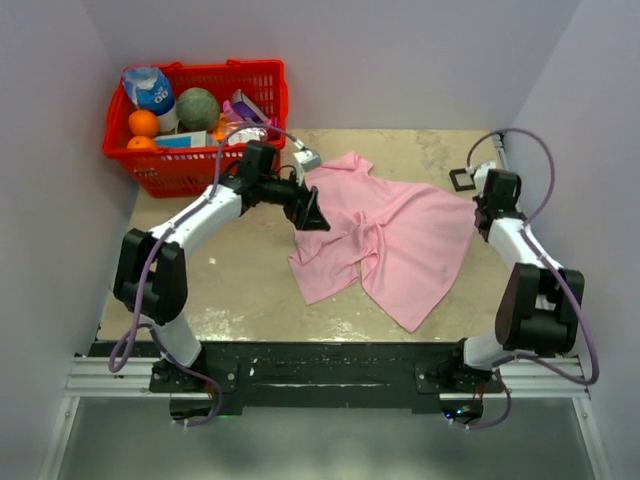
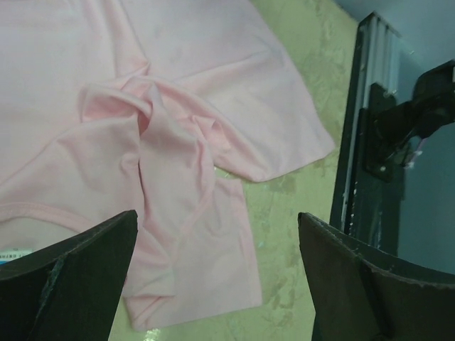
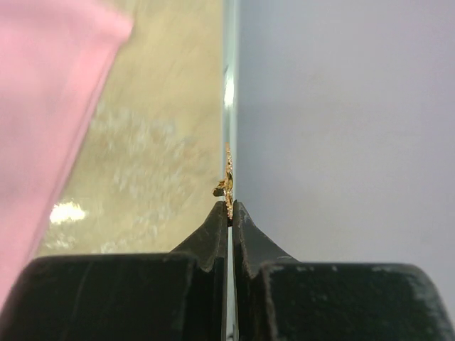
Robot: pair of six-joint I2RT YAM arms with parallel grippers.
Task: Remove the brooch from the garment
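The pink garment (image 1: 420,240) lies spread on the table, bunched in folds near its middle. In the right wrist view a small gold brooch (image 3: 227,179) stands up from between the fingertips of my right gripper, which is shut on it. The garment's edge (image 3: 71,85) is off to the left there, apart from the brooch. Seen from above, that gripper is at the garment's right-hand corner, too small to make out the brooch. My left gripper is open above the garment's left part, with nothing between its fingers.
At the back left stands a red basket (image 1: 190,180) filled with several items. A small dark flat object (image 1: 461,180) lies at the back right, partly behind the right arm. Walls border the table; its front left area is bare.
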